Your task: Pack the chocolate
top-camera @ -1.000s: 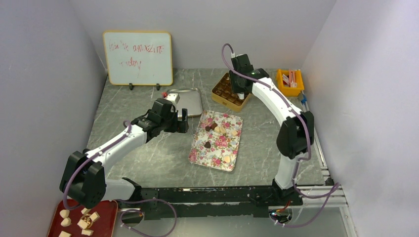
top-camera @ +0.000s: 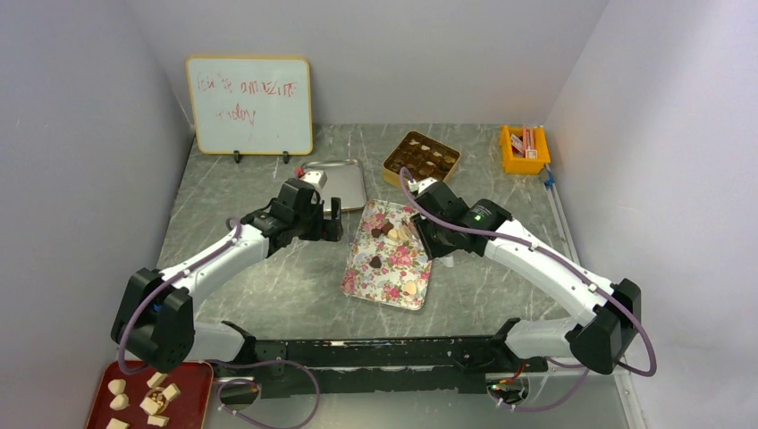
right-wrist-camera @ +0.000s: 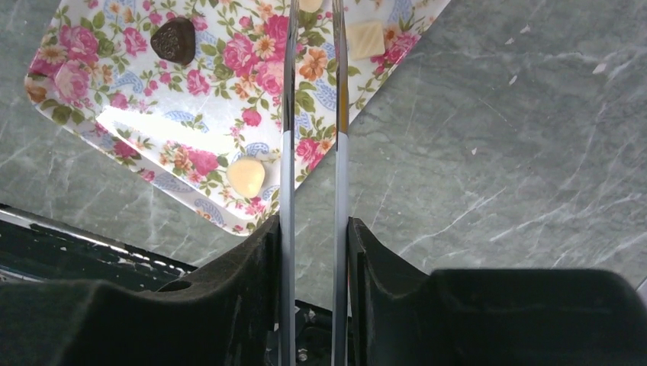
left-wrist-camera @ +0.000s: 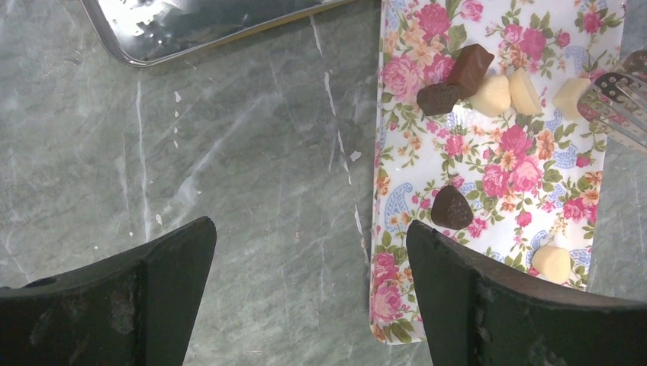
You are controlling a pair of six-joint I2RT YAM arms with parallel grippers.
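Observation:
Metal tongs (right-wrist-camera: 342,168) are clamped in my right gripper, their slotted tips (left-wrist-camera: 622,103) spread over the right side of the floral tray (left-wrist-camera: 416,183). A pale chocolate (left-wrist-camera: 568,99) lies partly under those tips; no piece is clearly pinched. Near the tray's far end sit a brown block (left-wrist-camera: 469,70), a small dark piece (left-wrist-camera: 437,99) and pale pieces (left-wrist-camera: 490,95). Toward the near end lie a dark chocolate (left-wrist-camera: 452,208) and a pale one (left-wrist-camera: 552,264). My left gripper hangs open and empty left of the tray. Behind the tray stands the compartmented gold box (top-camera: 420,161).
A bare silver tray (top-camera: 344,183) lies at the back, beside my left arm. An orange bin (top-camera: 525,165) fills the back right corner, and a whiteboard (top-camera: 250,103) stands back left. Marble table is clear left and right of the floral tray.
My right arm has come from over the gold box toward the front, down to the floral tray's right side, still carrying the tongs. My left arm has barely moved.

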